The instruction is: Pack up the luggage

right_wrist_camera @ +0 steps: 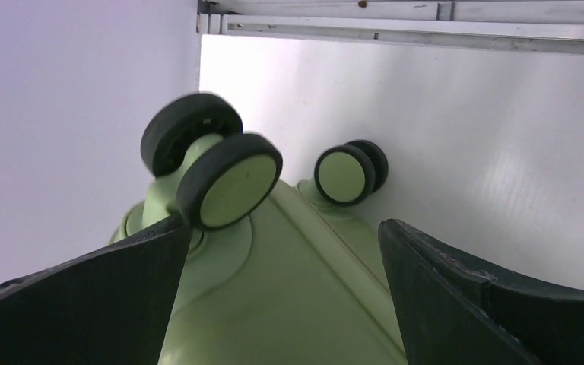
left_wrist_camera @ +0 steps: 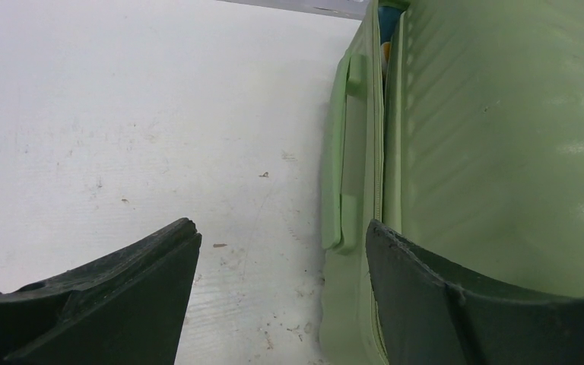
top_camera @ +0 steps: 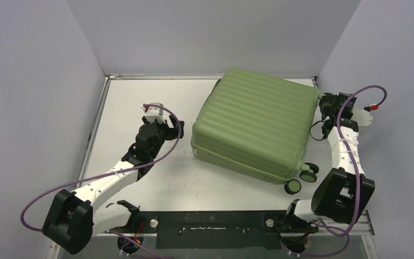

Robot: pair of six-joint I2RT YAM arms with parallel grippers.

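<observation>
A large green ribbed suitcase [top_camera: 256,121] lies closed over on the table, turned at a slant, its wheels toward the right. To its left, my left gripper [top_camera: 179,128] stands open, apart from the shell. In the left wrist view the suitcase's side handle [left_wrist_camera: 336,163] and a narrow gap along the seam show, with something blue and orange inside. My right gripper is open at the wheeled end; a wheel pair [right_wrist_camera: 236,179] at the far corner stands near its left finger [right_wrist_camera: 114,293]. Neither gripper holds anything.
White tabletop [top_camera: 129,118] is free at the left and front. Grey walls [top_camera: 393,162] enclose the sides and back, the right one close to my right arm. Another wheel pair [top_camera: 292,186] sticks out at the suitcase's front right corner.
</observation>
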